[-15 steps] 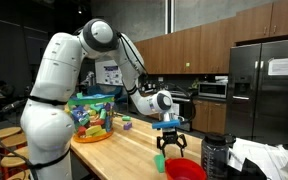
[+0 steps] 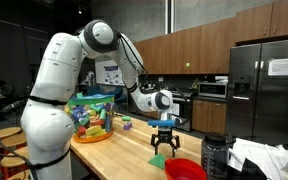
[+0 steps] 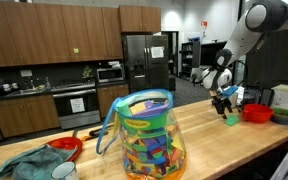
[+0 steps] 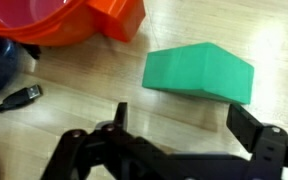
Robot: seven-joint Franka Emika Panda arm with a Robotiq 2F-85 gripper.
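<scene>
A green block [image 4: 199, 72] lies on the wooden table, close by the red bowl [image 4: 54, 18]. In the wrist view it sits just beyond my gripper, which is open with nothing between its fingers. Seen from exterior view 1, the gripper [image 2: 164, 145] hangs above the green block [image 2: 157, 160], with the red bowl [image 2: 184, 170] to the right. From the other side, the gripper [image 3: 222, 106] is over the green block [image 3: 231, 120] and the red bowl [image 3: 260, 121] is further right.
An orange-red piece [image 4: 117, 17] is beside the bowl in the wrist view. A black cable plug [image 4: 22, 97] lies at left. A dark canister [image 2: 214, 154] stands behind the bowl; a colourful toy-filled container [image 3: 149, 140] is across the table.
In exterior view 1 my gripper has moved a little to the left, over the green block. The block has shifted and turned, and the bowl looks unmoved.
</scene>
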